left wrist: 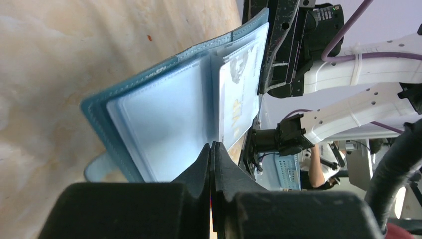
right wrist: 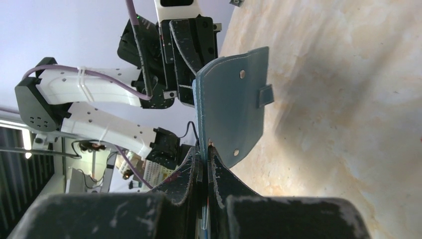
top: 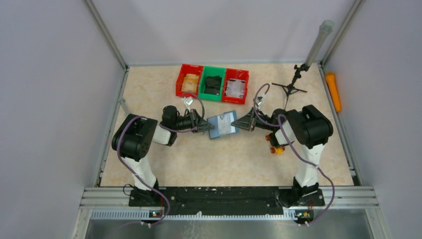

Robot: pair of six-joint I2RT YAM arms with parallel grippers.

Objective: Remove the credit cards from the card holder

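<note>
The blue card holder [top: 213, 132] is held up between my two arms over the middle of the table. My right gripper is shut on its edge, and the holder's outer cover with metal snaps faces the right wrist view. In the left wrist view a whitish card [left wrist: 240, 84] sits in the holder's sleeves, beyond the clear blue pocket [left wrist: 169, 117]. My left gripper is shut with its tips together and nothing between them. Those tips appear close to the card's lower corner, with the card outside them; whether they touch it I cannot tell.
Red and green bins [top: 212, 83] stand behind the arms at the table's back. A tripod [top: 293, 82] is at the back right, and an orange toy [top: 277, 150] lies by the right arm. The front of the table is clear.
</note>
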